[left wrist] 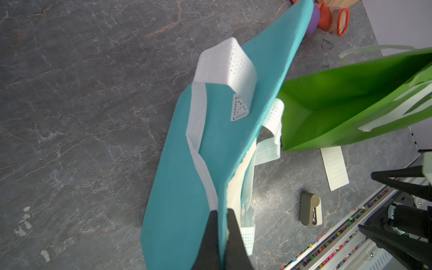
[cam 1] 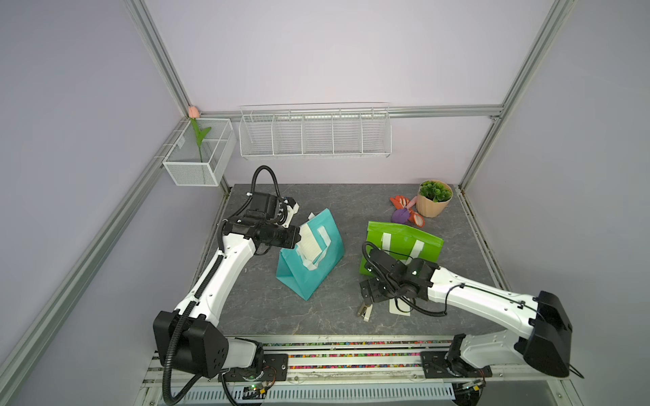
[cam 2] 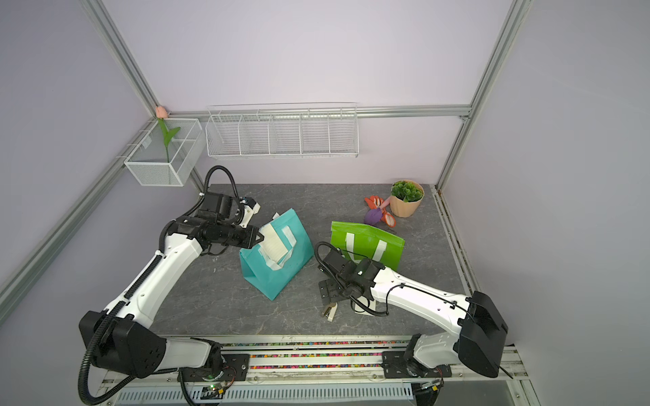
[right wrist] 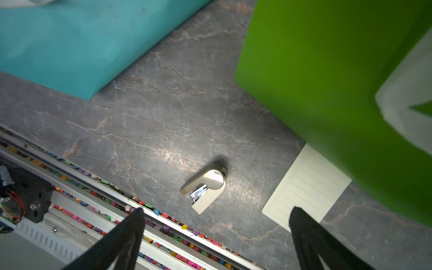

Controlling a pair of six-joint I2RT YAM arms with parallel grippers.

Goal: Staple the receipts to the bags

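The teal bag (cam 1: 298, 274) stands tilted at centre-left. My left gripper is shut on its upper edge, with a cream receipt (cam 1: 308, 241) lying flat against the bag's front face, among the white handles. Whether the receipt is between the fingers too, I cannot tell. Near the front edge lies a small beige-grey stapler (right wrist: 204, 188). My right gripper stands open above the front area, its fingers (right wrist: 310, 243) apart and empty, with the stapler between them in view but lower. A second, lined receipt (right wrist: 306, 189) lies partly beneath the green bag (right wrist: 315, 81).
A potted plant (cam 1: 433, 197) and an orange-and-purple item (cam 1: 404, 211) stand at the back right. Wire baskets (cam 1: 315, 133) hang on the back wall. Bare table (left wrist: 90, 112) lies left of the teal bag; a metal rail (cam 1: 318, 338) bounds the front.
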